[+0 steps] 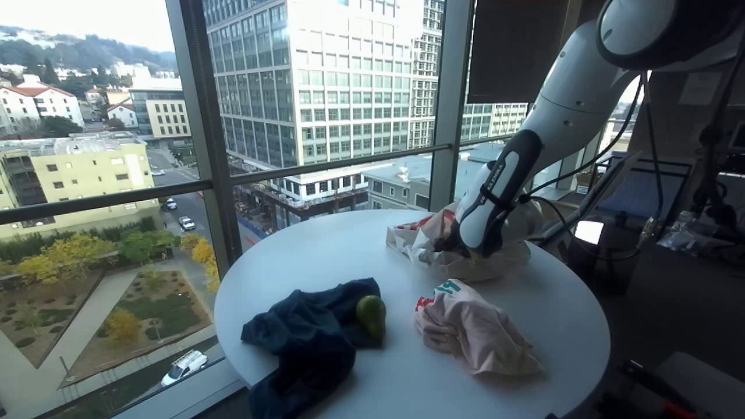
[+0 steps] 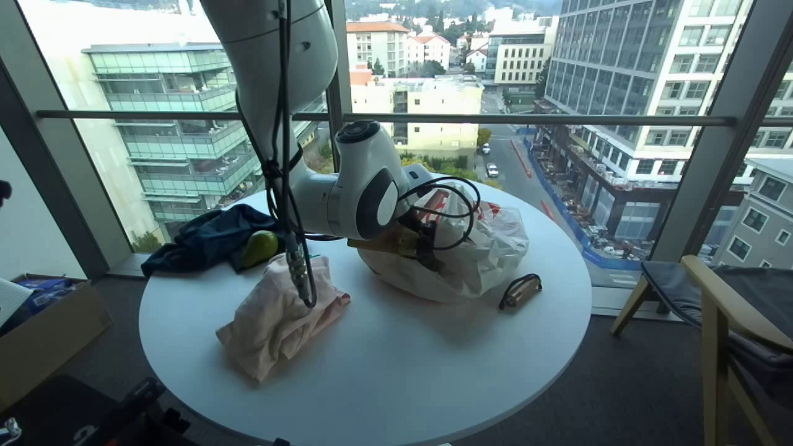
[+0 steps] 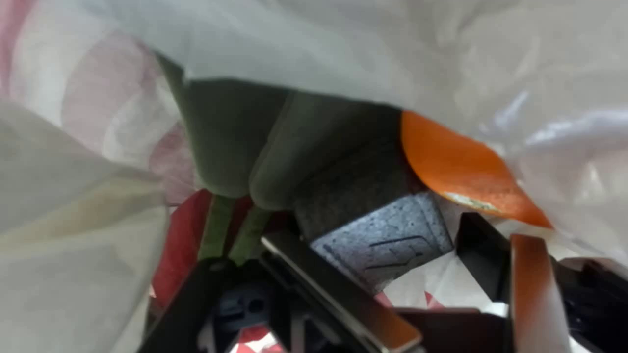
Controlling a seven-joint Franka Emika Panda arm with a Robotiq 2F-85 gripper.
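Observation:
My gripper is inside a white plastic bag with red print on the table. Its two fingers stand apart in the wrist view, with a gap between them. Just beyond the fingers lies a grey block with dark line markings on its face. Beside the block are an orange item and a grey-green item with two prongs, partly covered by the bag. From outside, the bag and arm hide the fingertips. Whether the fingers touch the block I cannot tell.
A dark blue cloth with a green pear-shaped item on it lies at one side. Near the bag is a crumpled pink cloth. A small brown item with dark ends sits beside the bag. The front of the round table is clear.

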